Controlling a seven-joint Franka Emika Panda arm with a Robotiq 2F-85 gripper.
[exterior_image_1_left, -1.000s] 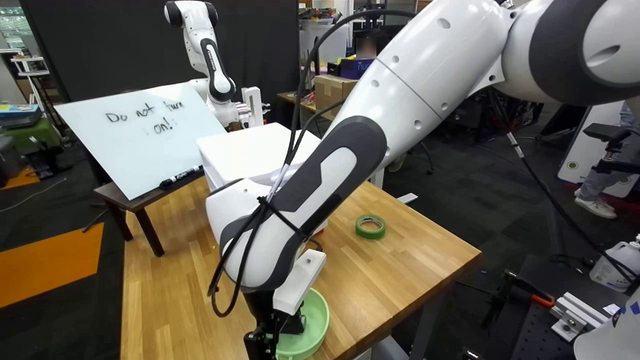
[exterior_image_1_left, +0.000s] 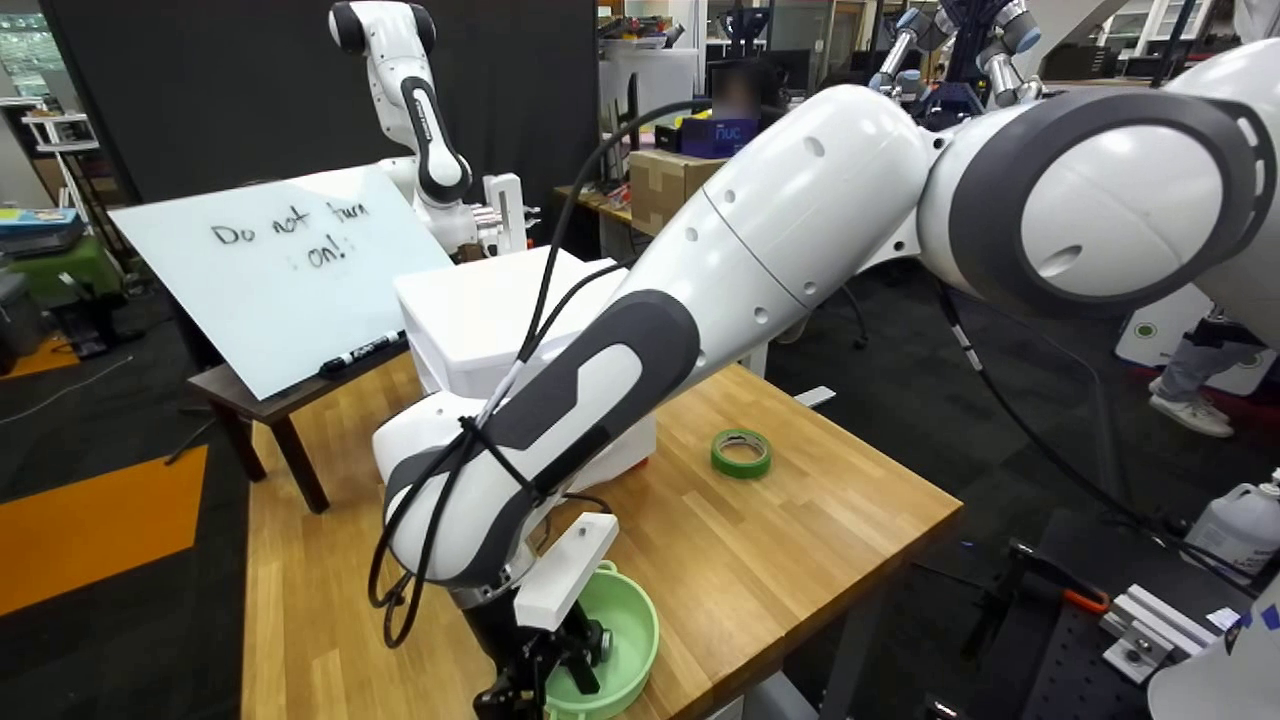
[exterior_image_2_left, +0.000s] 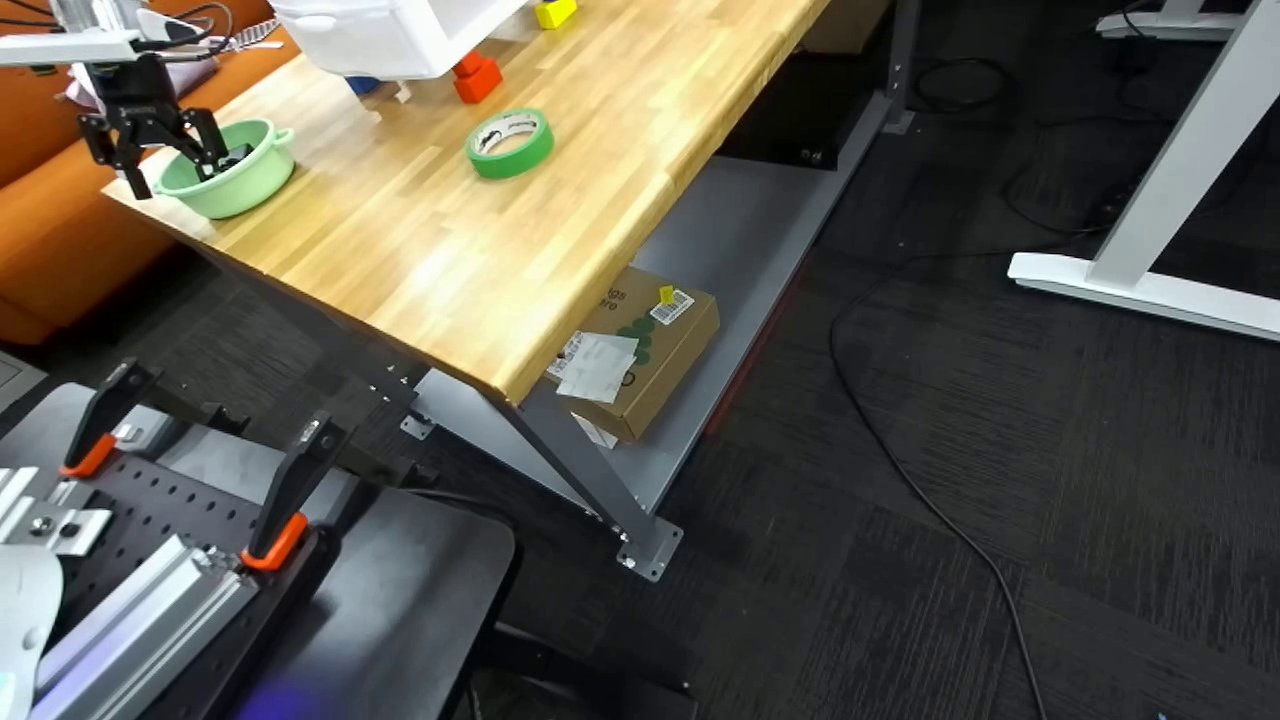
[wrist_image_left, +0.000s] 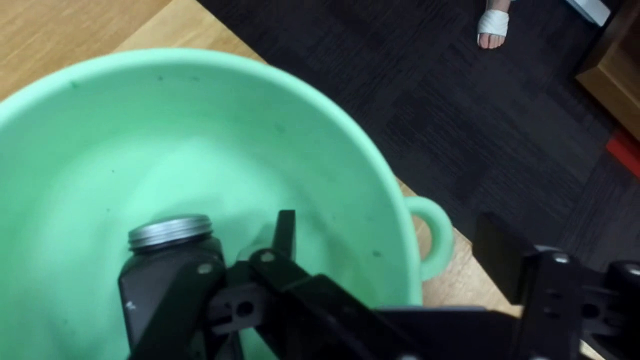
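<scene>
A light green bowl (wrist_image_left: 336, 120) with small loop handles stands at the table's corner. Inside it lies a black bottle (wrist_image_left: 141, 288) with a silver threaded cap, partly hidden by my gripper's left finger. My gripper is open across the bowl's edge: one finger is over the inside, the other beyond the outer side, with the rim and a handle showing in the gap. From the side, in exterior view 2, the gripper (exterior_image_2_left: 176, 180) points down at the bowl (exterior_image_2_left: 246, 192). Whether either finger touches the rim I cannot tell.
A roll of green tape (exterior_image_1_left: 741, 454) lies on the open wood of the table (exterior_image_1_left: 816, 528). A white bin (exterior_image_1_left: 516, 306) stands behind the arm, with red blocks (exterior_image_2_left: 476, 78) near its base. A whiteboard (exterior_image_1_left: 288, 264) leans at the back left.
In exterior view 1 the arm has shifted left, and its upper links sit lower. More of the gripper's fingers show at the bowl, which appears unmoved.
</scene>
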